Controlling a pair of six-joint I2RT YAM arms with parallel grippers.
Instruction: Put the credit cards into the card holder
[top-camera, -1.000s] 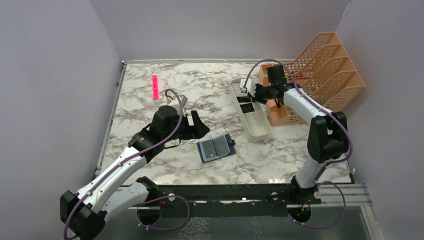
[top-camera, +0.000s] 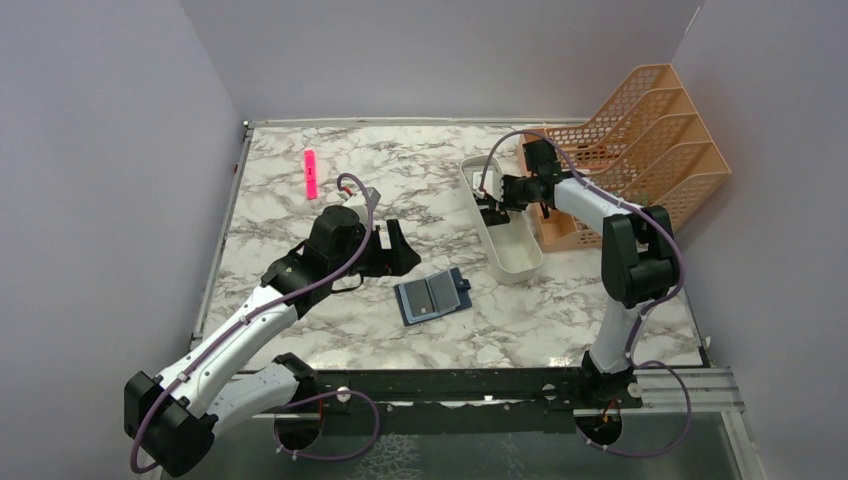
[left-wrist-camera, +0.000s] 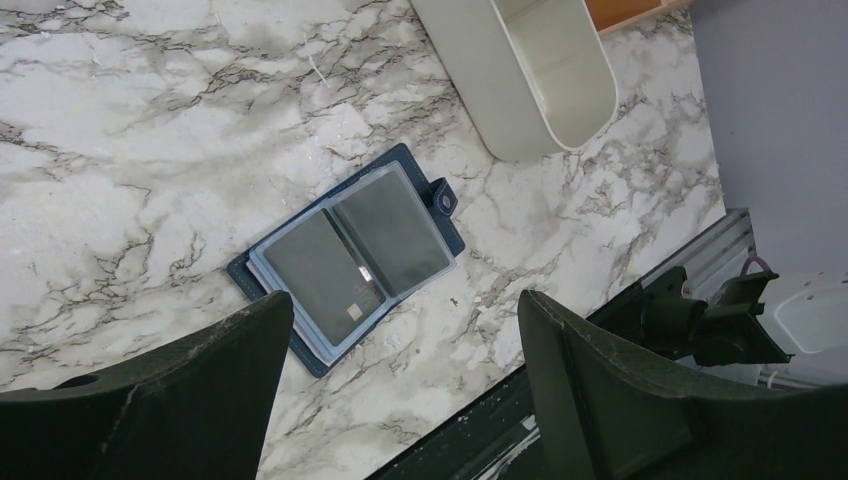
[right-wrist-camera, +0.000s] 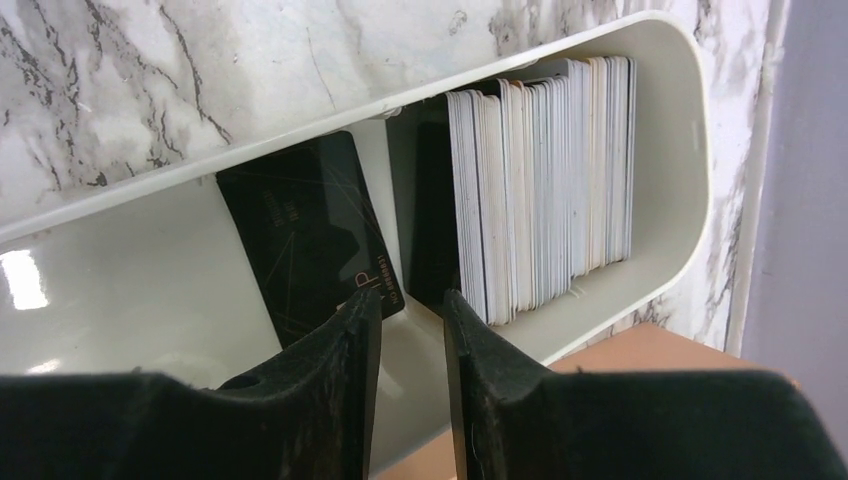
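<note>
A blue card holder (top-camera: 432, 296) with clear sleeves lies open on the marble table, also seen below my left gripper in the left wrist view (left-wrist-camera: 390, 225). My left gripper hangs over it, fingers apart and empty. In the white bin (top-camera: 515, 255), a dark card (right-wrist-camera: 300, 230) lies flat beside an upright row of cards (right-wrist-camera: 540, 190). My right gripper is over the bin near that dark card, fingertips a little apart, nothing visible between them.
An orange slotted rack (top-camera: 680, 160) stands right of the bin. A pink bar (top-camera: 310, 175) lies at the back left. The table's middle and left are clear except for the card holder and the pink bar.
My right arm has shifted left and down toward the front of the bin's card area; the left gripper has moved slightly.
</note>
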